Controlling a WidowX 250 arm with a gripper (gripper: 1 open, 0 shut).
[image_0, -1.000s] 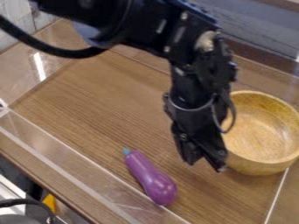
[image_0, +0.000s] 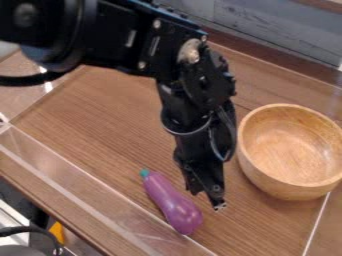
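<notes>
A purple eggplant (image_0: 174, 205) with a green stem lies on the wooden table in the lower middle. My black gripper (image_0: 205, 186) hangs just right of and slightly above it, pointing down; its fingers look shut, with nothing visible between them. A wooden bowl (image_0: 291, 135) sits at the right, beside the gripper and partly behind it.
The wooden table (image_0: 94, 130) is clear to the left and behind. A raised ledge runs along the back right. The table's front left edge has a clear strip, with cables and a yellow item below it.
My gripper has moved left, away from the bowl and toward the eggplant. The eggplant and bowl have not moved.
</notes>
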